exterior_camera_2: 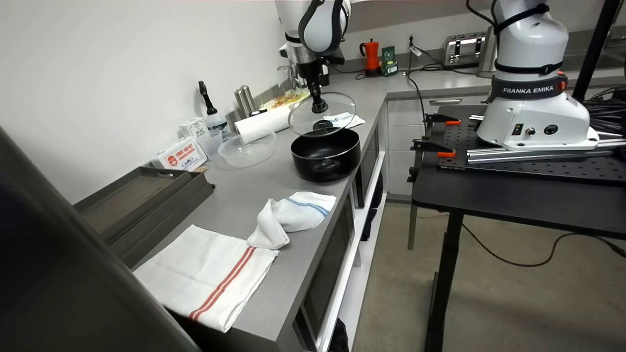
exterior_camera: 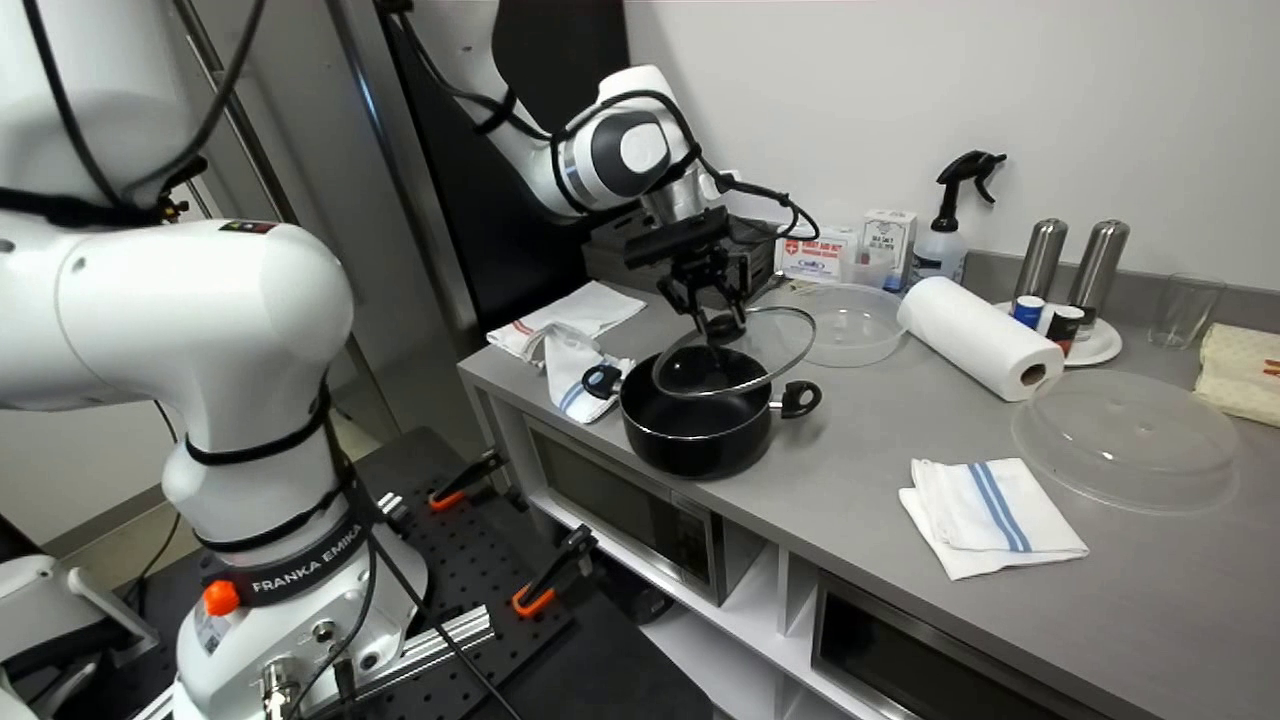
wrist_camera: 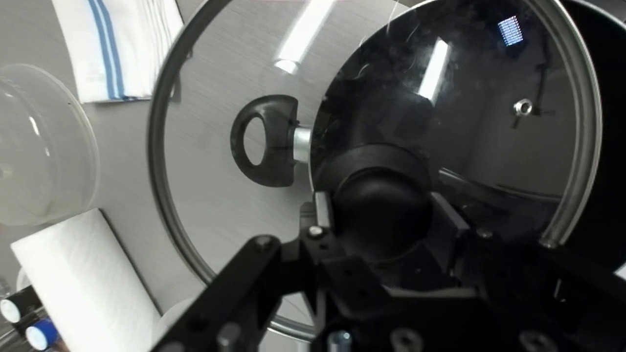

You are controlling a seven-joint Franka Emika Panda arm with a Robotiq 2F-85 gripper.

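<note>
A black pot (exterior_camera: 696, 438) with two side handles stands on the grey counter near its front edge. Tilted over its far side is a round glass lid (exterior_camera: 780, 348) with a metal rim. My gripper (exterior_camera: 710, 314) is shut on the lid's black knob (wrist_camera: 381, 214), which shows between the two fingers in the wrist view. Through the glass, one pot handle (wrist_camera: 264, 141) and part of the dark pot inside are visible; the lid sits off-centre from the pot. In exterior view 2 the lid (exterior_camera_2: 344, 105) leans above the pot (exterior_camera_2: 325, 161). Whether its lower rim touches the pot, I cannot tell.
White towels (exterior_camera: 573, 318) lie left of the pot, and a folded towel (exterior_camera: 993, 516) lies to the right. Behind are a clear plastic cover (exterior_camera: 852, 324), a paper towel roll (exterior_camera: 978, 336) and a spray bottle (exterior_camera: 942, 246). The counter right of the pot holds a folded towel, a paper towel roll and a clear plastic cover.
</note>
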